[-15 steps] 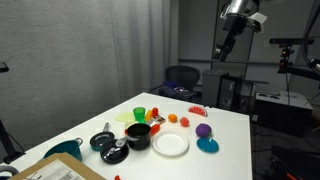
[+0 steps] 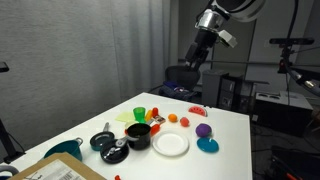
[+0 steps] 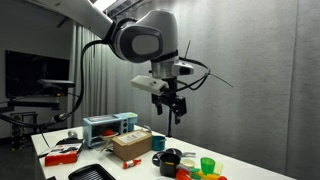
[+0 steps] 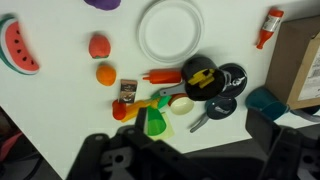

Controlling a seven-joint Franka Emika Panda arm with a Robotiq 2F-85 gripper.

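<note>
High above the white table (image 2: 215,160), my gripper stands open, nothing between its fingers. Its two dark fingers show at the lower edge of the wrist view, well apart. Below in that view lie a white plate (image 4: 170,30), a black pot (image 4: 203,77) with something yellow in it, a green cup (image 4: 155,122), an orange (image 4: 106,74), a red apple-like fruit (image 4: 99,46) and a watermelon slice (image 4: 17,46). In exterior view 1 the arm hangs over the far right side, touching nothing.
A cardboard box (image 4: 293,62), a teal pot (image 4: 264,103), a dark pan (image 4: 233,78) and a red bottle (image 4: 268,27) occupy one side. A purple object (image 2: 203,130) and a blue dish (image 2: 207,145) sit near the right edge. Bare table lies around them.
The arm has swung left over the table in exterior view 1, its gripper staying high. The objects on the table have not moved.
</note>
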